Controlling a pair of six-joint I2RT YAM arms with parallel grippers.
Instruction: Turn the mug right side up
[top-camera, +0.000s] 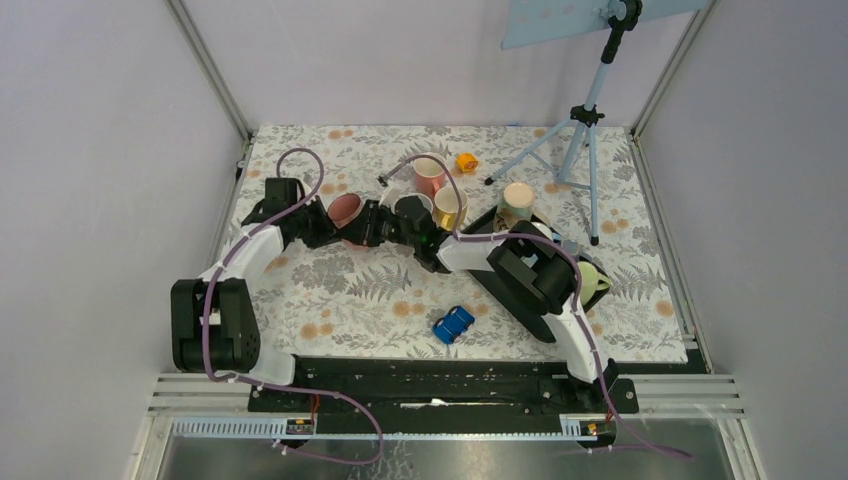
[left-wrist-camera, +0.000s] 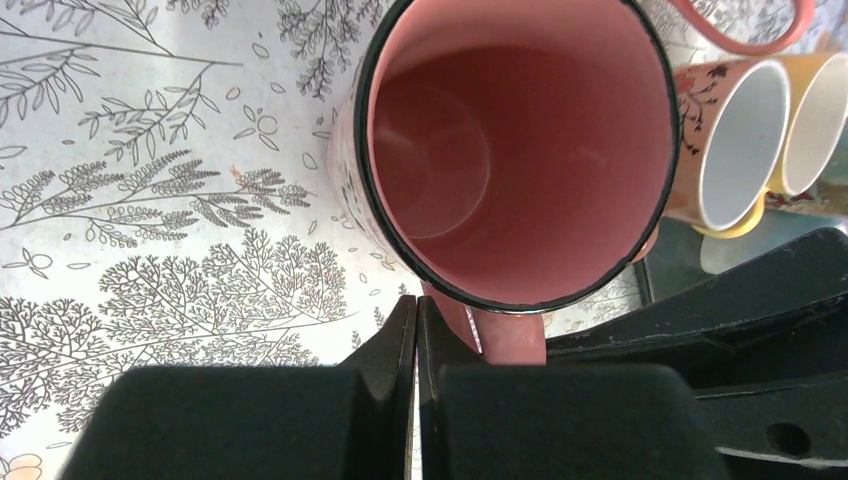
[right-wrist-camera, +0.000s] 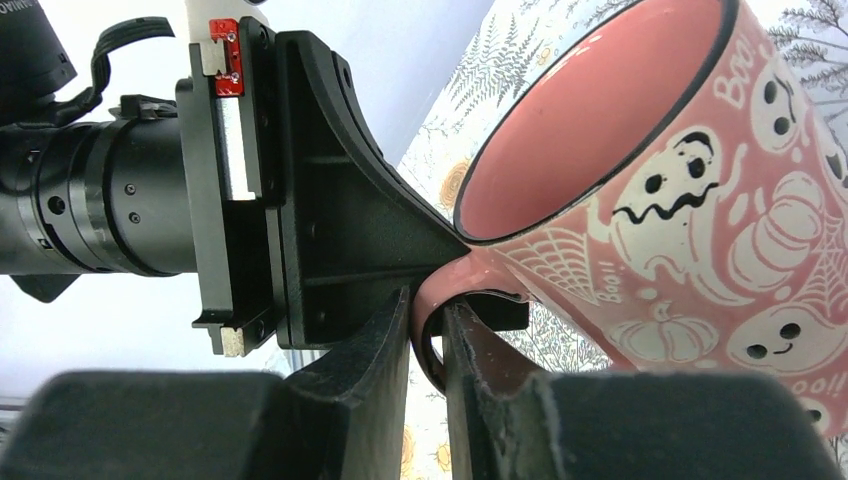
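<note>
The pink ghost-print mug (top-camera: 346, 208) (left-wrist-camera: 520, 160) (right-wrist-camera: 700, 260) is held tilted, its pink inside facing the left wrist camera. My right gripper (top-camera: 372, 222) is shut on its handle. My left gripper (top-camera: 330, 225) is right beside the handle, just below the rim in the left wrist view, with its fingers shut together and nothing clearly between them.
Other mugs (top-camera: 430, 175) (left-wrist-camera: 730, 140) stand behind my right arm. An orange object (top-camera: 466, 161) lies at the back. A black tray (top-camera: 510, 310) with mugs is on the right, a tripod (top-camera: 590, 150) behind it. A blue toy car (top-camera: 453, 324) lies in front.
</note>
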